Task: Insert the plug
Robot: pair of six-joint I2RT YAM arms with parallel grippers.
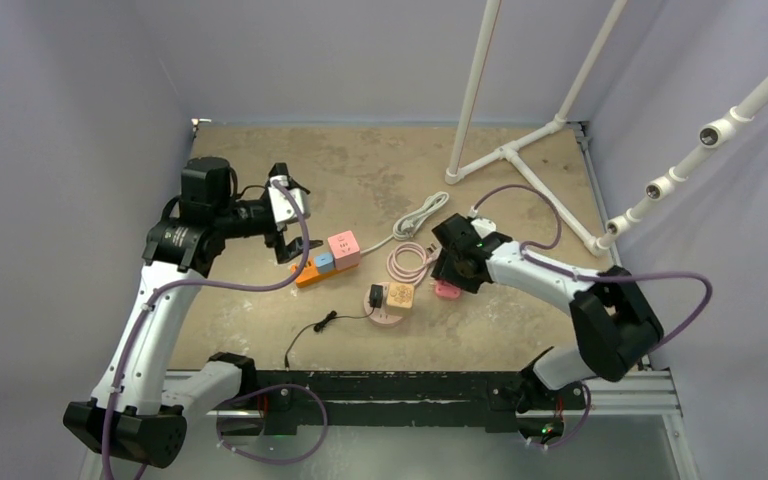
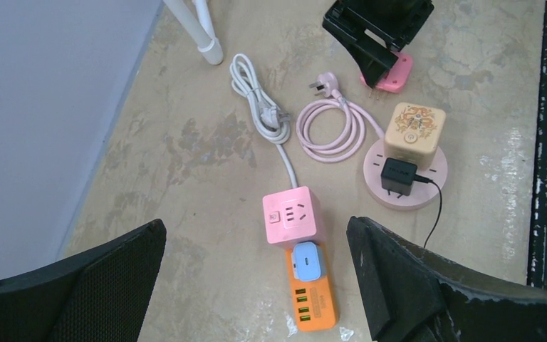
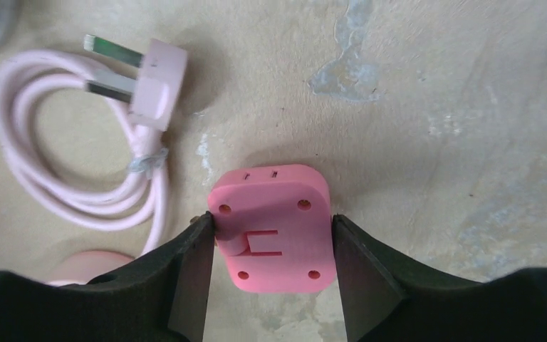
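Note:
A pink square plug piece (image 3: pixel 271 214) with small holes sits between the fingers of my right gripper (image 1: pixel 450 275), low over the table; both fingertips meet its sides. My left gripper (image 1: pixel 295 220) stands open in the air above the left side, nothing between its fingers. Below it are a pink cube socket (image 2: pixel 288 217), a blue piece (image 2: pixel 306 260) and an orange strip (image 2: pixel 315 303). A round pink power base (image 2: pixel 420 192) carries a black adapter (image 2: pixel 397 177) and a beige cube (image 2: pixel 412 139).
A coiled pink cord with a plug (image 3: pixel 158 85) lies beside the pink piece. A white bundled cable (image 2: pixel 256 100) lies further back. White pipe framing (image 1: pixel 515 155) stands at the back right. The left rear of the table is clear.

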